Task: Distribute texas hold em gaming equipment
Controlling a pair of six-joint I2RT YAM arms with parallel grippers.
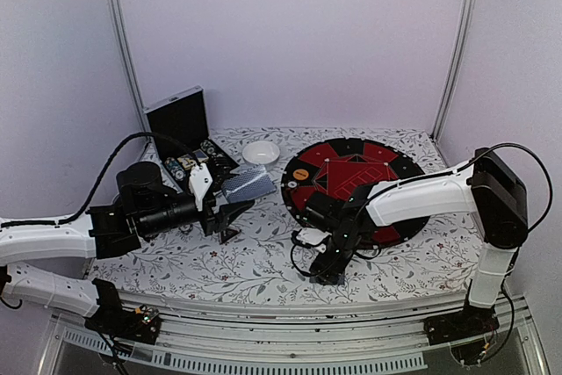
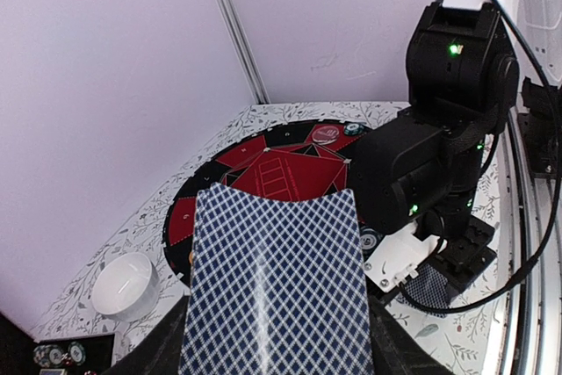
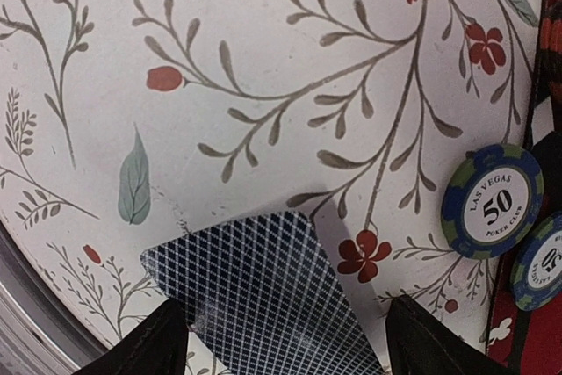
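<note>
Blue-patterned cards (image 2: 277, 278), apparently a deck, are held up at mid-left by my left gripper (image 1: 230, 204), which is shut on them; one finger shows on each side in the left wrist view. A face-down blue card (image 3: 272, 292) lies on the floral cloth near the table's front. Over it hovers my right gripper, open, its fingers spread to either side of the card. The left fingertip overlaps the card's left edge in the image; contact cannot be judged. The top view shows little of this card beneath the right arm.
The round red-and-black poker mat (image 1: 399, 162) lies right of centre. Poker chips (image 3: 493, 201) sit by its near edge. A white bowl (image 1: 261, 152) and an open black case (image 1: 178, 122) with chips stand at the back left. Cloth left of the right gripper is clear.
</note>
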